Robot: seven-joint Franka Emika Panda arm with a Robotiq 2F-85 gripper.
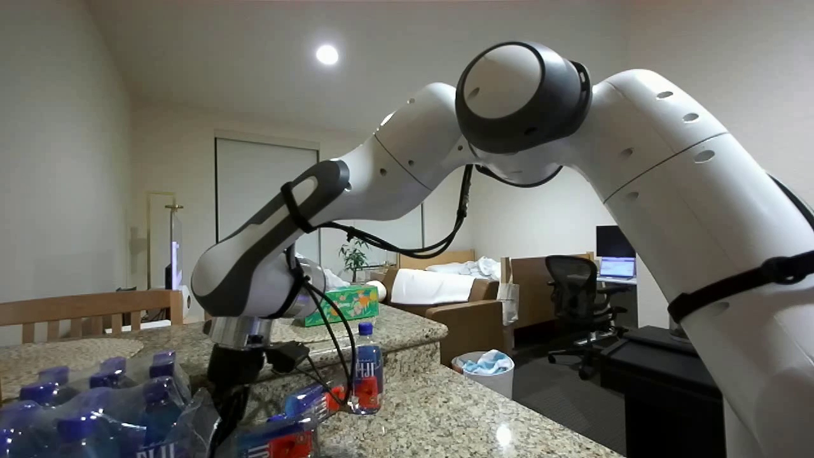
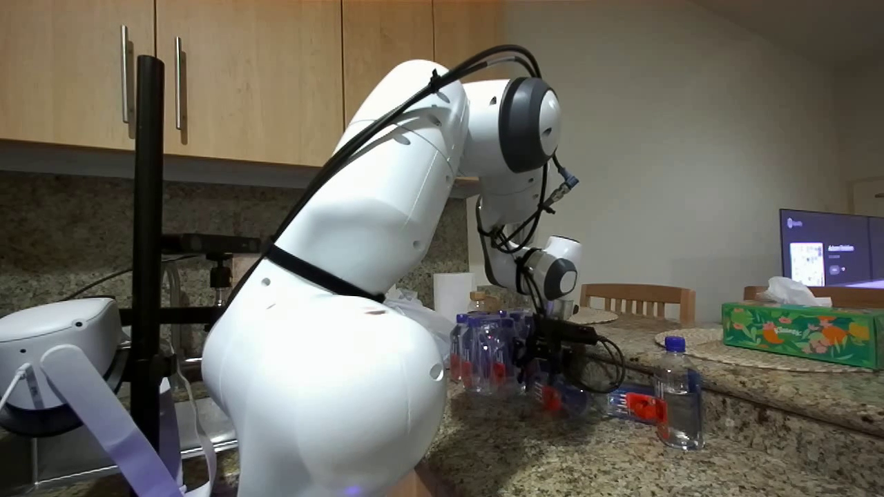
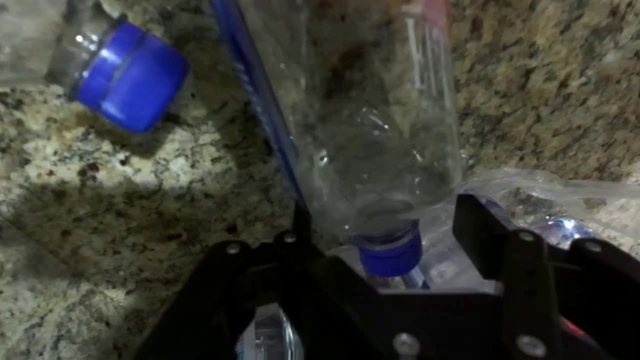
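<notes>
A clear bottle (image 3: 378,144) with a blue cap (image 3: 391,255) lies on the counter in the wrist view, its neck end toward me. My gripper is open around its shoulder, one finger on each side; whether either finger touches it is unclear. A second bottle's blue cap (image 3: 135,78) shows to the left. In exterior view 1, the fingers are mostly hidden behind wrapped bottles (image 1: 99,404), with a lying bottle (image 1: 278,439) just right of them. Another lying bottle (image 1: 305,401) is farther back, and one bottle (image 1: 367,374) stands upright.
Clear plastic wrap (image 3: 540,186) lies close to the right finger. A raised granite ledge (image 1: 412,324) runs behind the bottles and carries a green tissue box (image 1: 347,304). The counter (image 1: 450,412) is clear to the right of the standing bottle.
</notes>
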